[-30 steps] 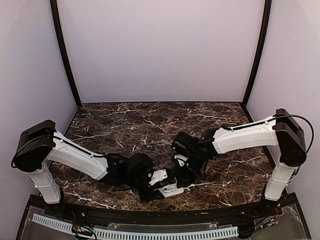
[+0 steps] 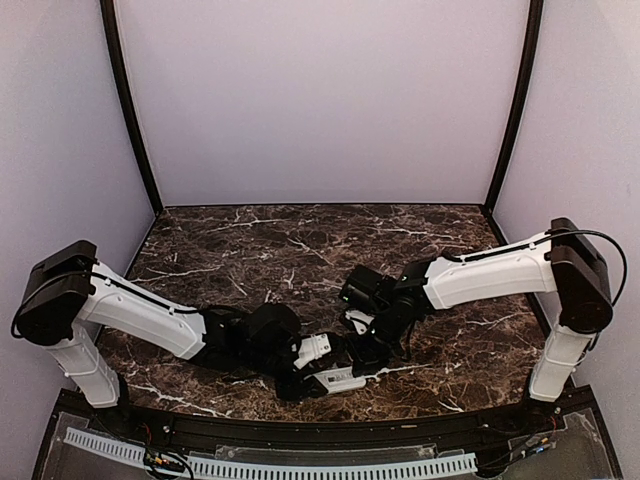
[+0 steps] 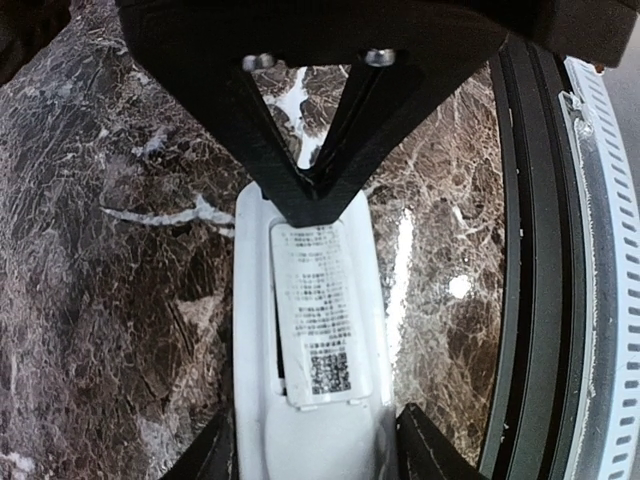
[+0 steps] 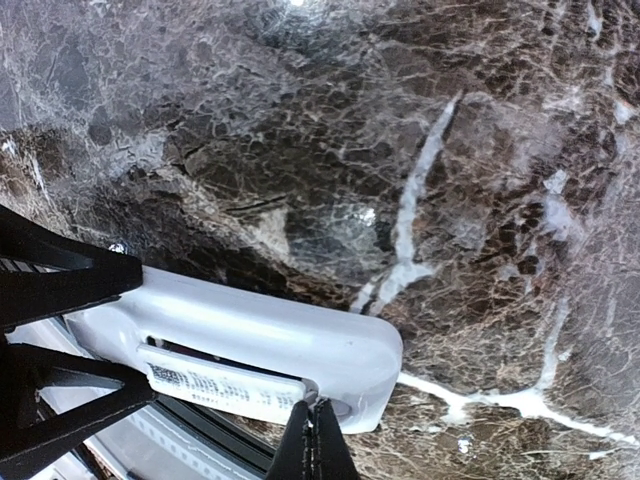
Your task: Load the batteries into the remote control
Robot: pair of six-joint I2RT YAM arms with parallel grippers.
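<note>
The white remote control point(image 3: 280, 440) lies on the marble table, its back facing up. Over its battery bay sits a white cover point(image 3: 320, 310) printed with small text, slightly askew, with a dark gap along one long edge. Any batteries are hidden beneath it. My left gripper is part open, one finger on each side of the remote's body. At the cover's far end, the tips of my right gripper are shut, touching or just above the remote, with nothing visible between them. In the top view both hands partly hide the remote point(image 2: 345, 380).
Dark marble table point(image 2: 300, 240) lies bare behind the arms. A dark rail point(image 2: 300, 430) and a white slotted strip point(image 2: 330, 470) run along the front edge, close to the remote. The two grippers stand near each other.
The left arm has shifted slightly to the left over the last second. The remote and right arm look almost unmoved.
</note>
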